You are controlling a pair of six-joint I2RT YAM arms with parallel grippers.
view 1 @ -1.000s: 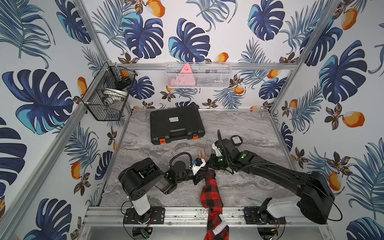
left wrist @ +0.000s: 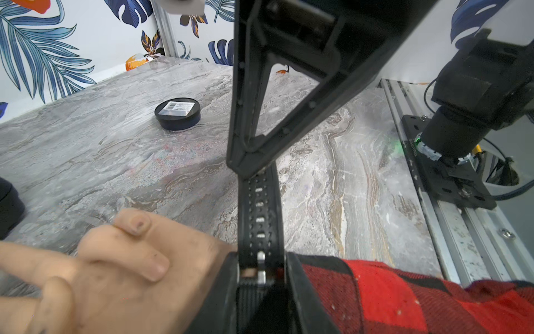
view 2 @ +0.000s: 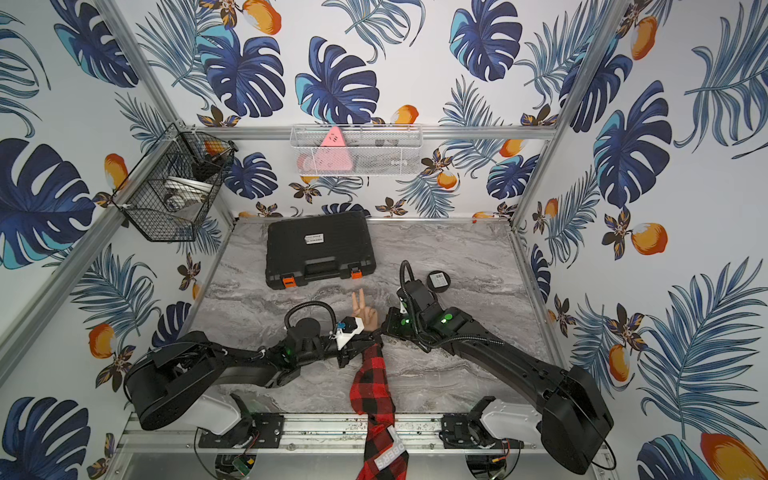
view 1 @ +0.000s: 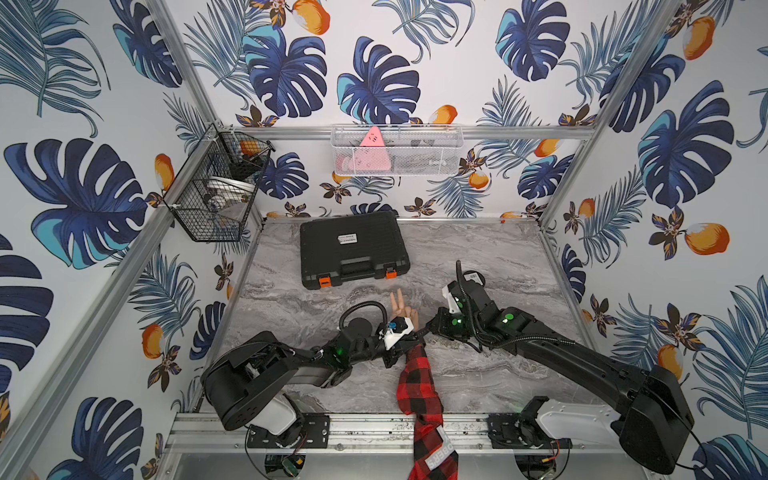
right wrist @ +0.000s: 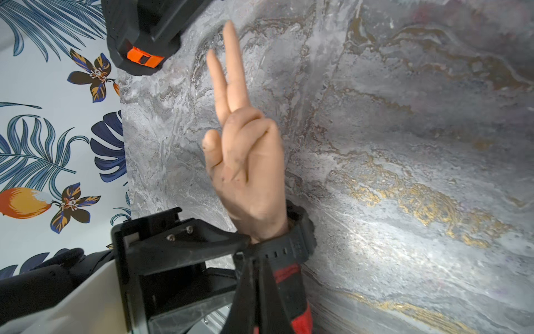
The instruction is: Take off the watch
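Observation:
A black watch (right wrist: 300, 239) is around the wrist of a skin-coloured hand model (right wrist: 250, 178) with a red-and-black checked sleeve (left wrist: 383, 295). In the left wrist view, its holed strap (left wrist: 259, 217) rises straight from a metal buckle to the fingertips of my right gripper, which look shut on the strap. Below, my left gripper is shut on the dark band by the buckle, a finger (left wrist: 306, 306) at either side. In the right wrist view, my right gripper and left gripper meet at the strap. The watch face is mostly hidden.
A black case (view 1: 354, 248) with orange latches lies behind the hand. To the right rests a round black item (view 2: 438, 281) with a white label. A wire basket (view 1: 220, 188) hangs at the left and a white mesh shelf (view 1: 432, 152) at the back. Open tabletop lies at both sides.
My right gripper has drawn away to the right, with more of the hand now showing. The hand and wrist have shifted slightly left, and the left arm's elbow has swung outward.

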